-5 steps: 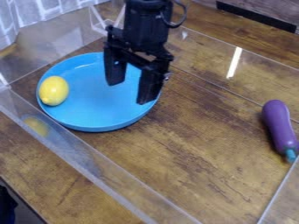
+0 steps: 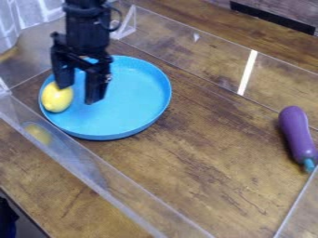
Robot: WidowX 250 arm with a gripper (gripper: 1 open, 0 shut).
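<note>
My dark gripper hangs open over the left part of a blue plastic plate, its fingers on either side of the area just right of and above a yellow oval object, which lies at the plate's left edge. Whether a finger touches the yellow object is unclear. A purple eggplant-like object with a teal tip lies at the far right of the wooden table.
Clear plastic barriers run along the left and lower left of the table. A white tape strip lies at the upper right. The middle and lower right of the table are bare.
My gripper has moved steadily left across the plate, from its right side to beside the yellow object. The plate and both objects appear unmoved.
</note>
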